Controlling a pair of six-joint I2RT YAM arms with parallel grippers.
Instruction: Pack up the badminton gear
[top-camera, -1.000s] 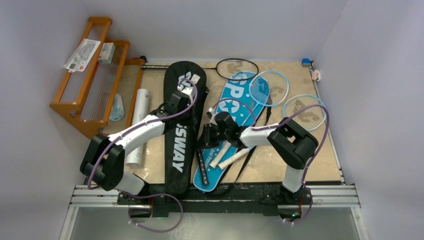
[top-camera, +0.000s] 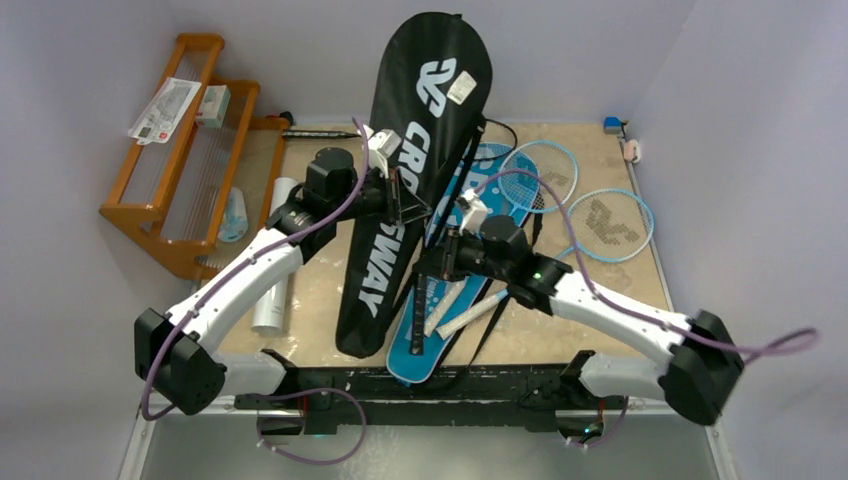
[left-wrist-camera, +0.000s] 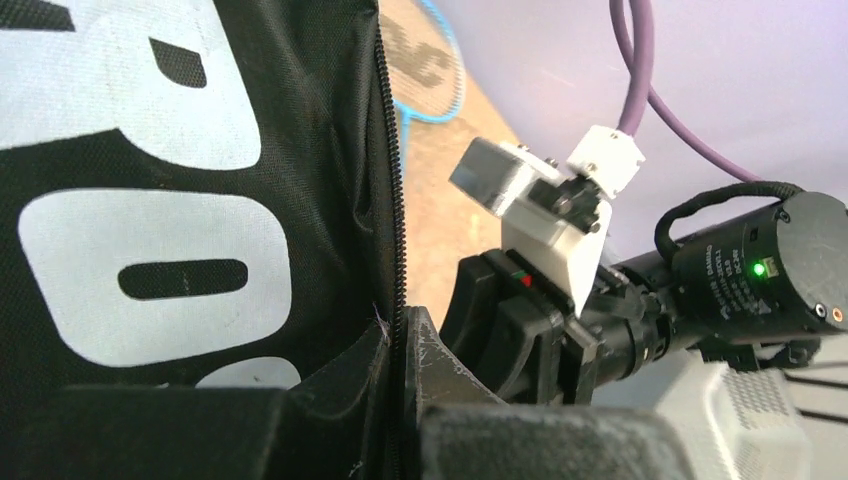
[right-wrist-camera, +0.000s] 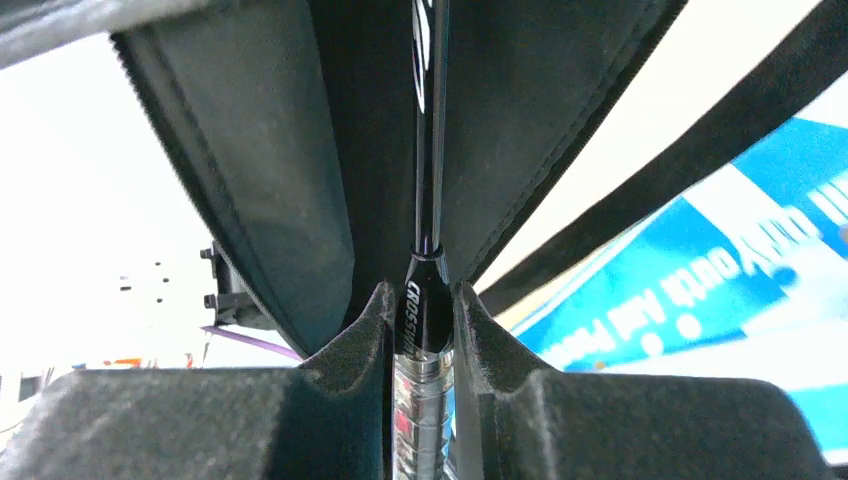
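The long black CROSSWAY bag (top-camera: 432, 80) is raised and tilted over the table. On its zip edge (left-wrist-camera: 388, 150) my left gripper is shut, the thin fabric running between its fingers. A black racket (right-wrist-camera: 428, 180) sits between the fingers of my right gripper, which is shut around the cone at the top of its handle. In the top view that handle (top-camera: 417, 325) hangs down over the blue bag (top-camera: 405, 372). The racket's shaft runs up alongside black fabric; its head is hidden. My right gripper (top-camera: 428, 268) is just below my left gripper (top-camera: 415, 210).
Blue rackets (top-camera: 609, 225) lie at the right, their pale handles (top-camera: 470, 315) across the blue bag. Another black racket (top-camera: 310, 134) lies along the back. At the left stand a white tube (top-camera: 270, 310) and a wooden rack (top-camera: 150, 213). The front right table is clear.
Both grippers have risen and shifted right. The black bag has come up with the left gripper, and the black racket has moved up and right with the right gripper.
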